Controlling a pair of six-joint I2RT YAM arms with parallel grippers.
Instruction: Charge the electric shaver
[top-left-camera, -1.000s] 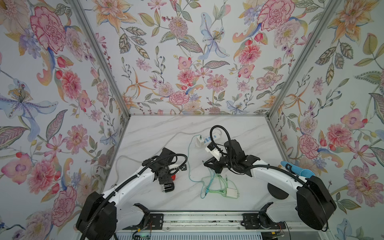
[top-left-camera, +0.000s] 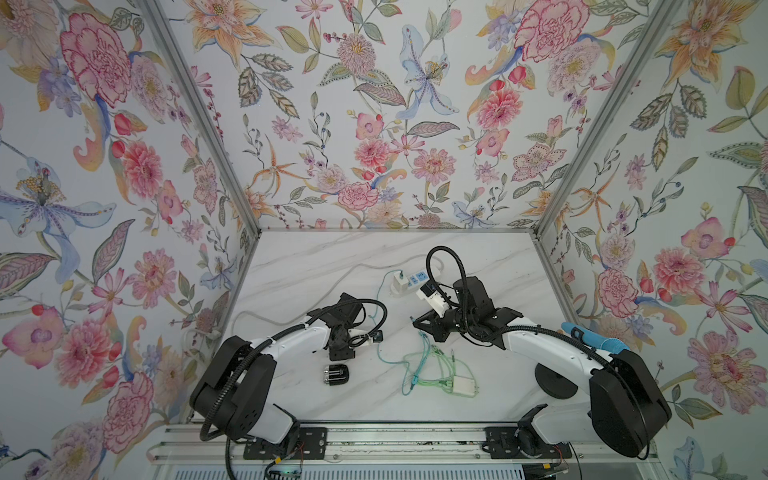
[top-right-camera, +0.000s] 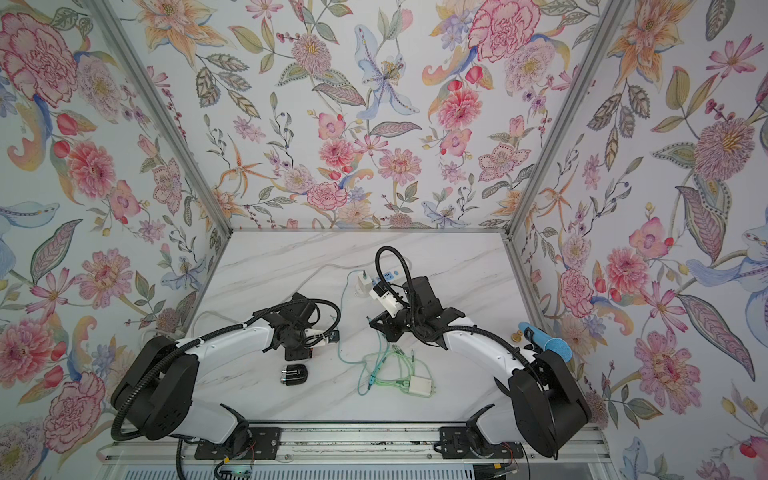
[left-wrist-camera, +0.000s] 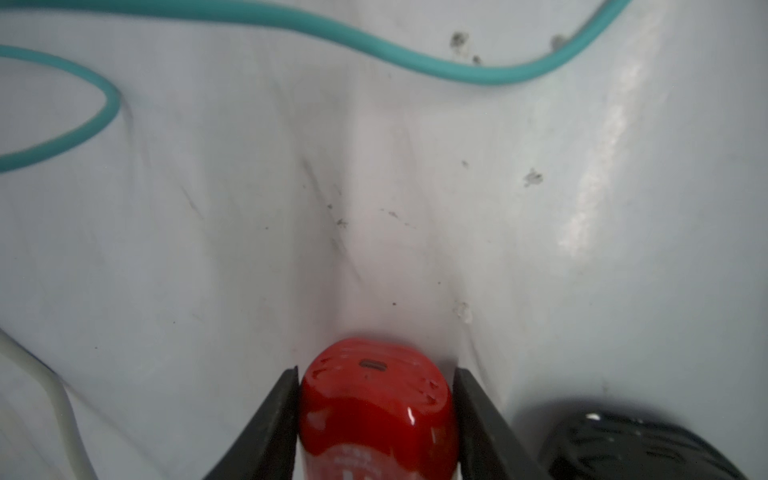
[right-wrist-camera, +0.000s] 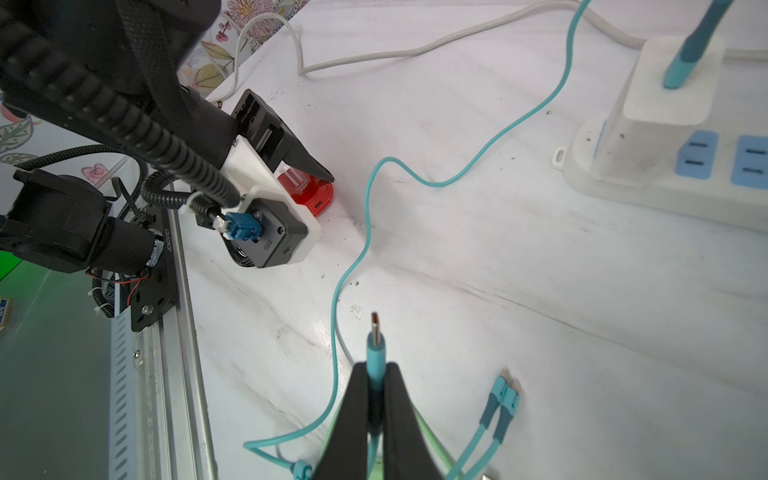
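In the left wrist view the red shaver (left-wrist-camera: 376, 408) lies between the fingers of my left gripper, which seem to touch both its sides; whether they grip it I cannot tell. The right wrist view shows the shaver's red end (right-wrist-camera: 308, 192) low at the table under that gripper. My right gripper is shut on a teal charging cable (right-wrist-camera: 375, 352), its thin metal tip pointing out beyond the fingers. That gripper is above the table, right of the left one. A white charger (right-wrist-camera: 660, 112) with a teal lead sits on the power strip (right-wrist-camera: 592, 172).
A black object with metal prongs (top-left-camera: 337, 373) lies just in front of the left gripper. Teal and green cables with a pale box (top-left-camera: 464, 385) spread below the right gripper. A blue cylinder (top-left-camera: 596, 340) is at the far right.
My left arm has reached forward and right, its gripper now over the red shaver's spot. The right gripper has shifted slightly right with the cable tip.
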